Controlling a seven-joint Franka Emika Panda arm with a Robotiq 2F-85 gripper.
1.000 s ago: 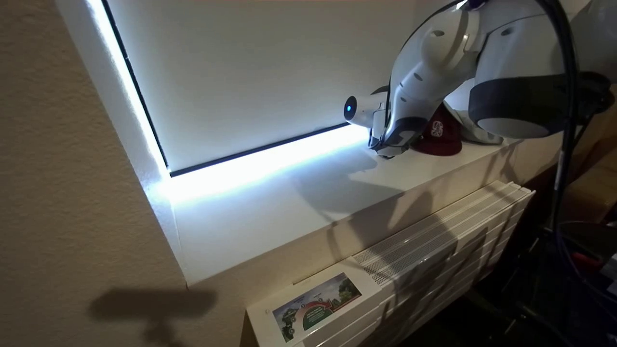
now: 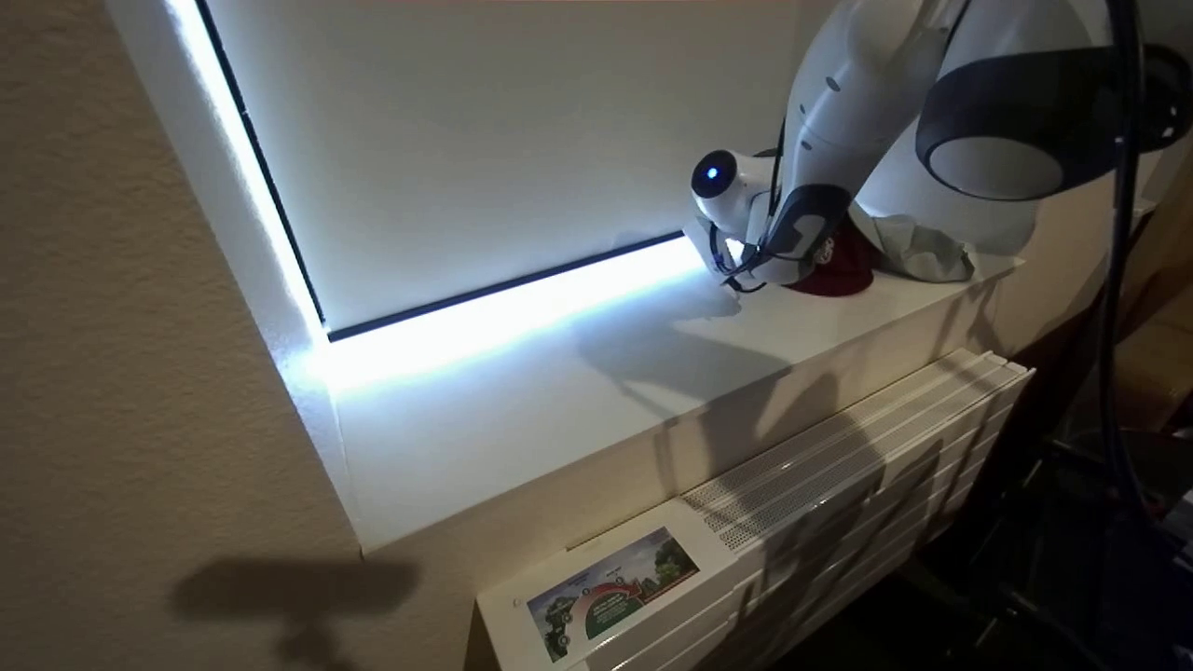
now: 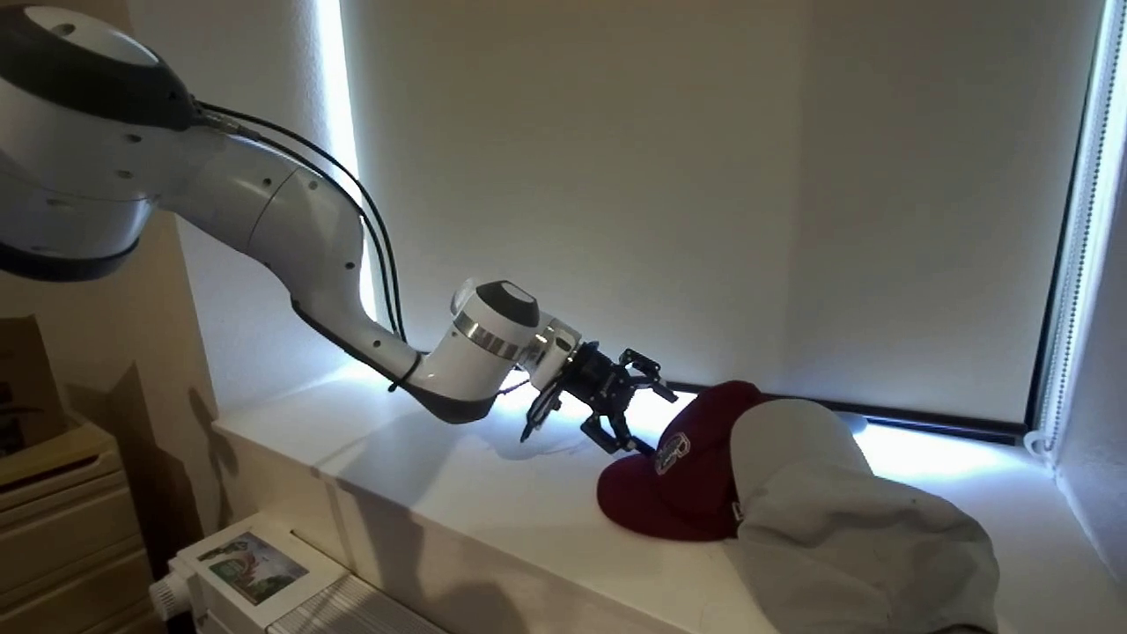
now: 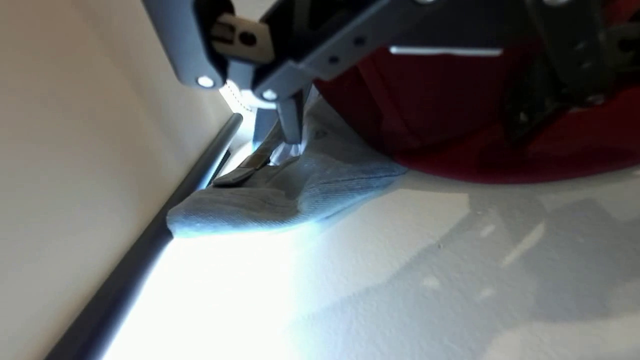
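Note:
A dark red cap (image 3: 692,470) with a pale emblem rests on the white windowsill (image 3: 507,475), its brim toward the arm. Directly to its right lies a pale grey cloth hat (image 3: 898,528), touching the cap. My gripper (image 3: 658,423) is open right at the cap's front, one finger higher by the crown and the other low near the emblem. In the wrist view, the red cap (image 4: 432,120) fills the space behind the spread fingers (image 4: 291,120); whether they touch it I cannot tell. The arm partly covers the cap (image 2: 844,268) in exterior view 1.
A lowered blind (image 3: 634,190) closes the back of the sill, with bright light under its bottom bar. Below the sill's front edge runs a radiator (image 2: 861,447). The sill's left stretch is bare. A bead chain (image 3: 1067,275) hangs at the right.
The wrist has risen slightly and shifted right, closer to the cap, and its angle has turned. In exterior view 1 the cap and its emblem sit a little farther left than before.

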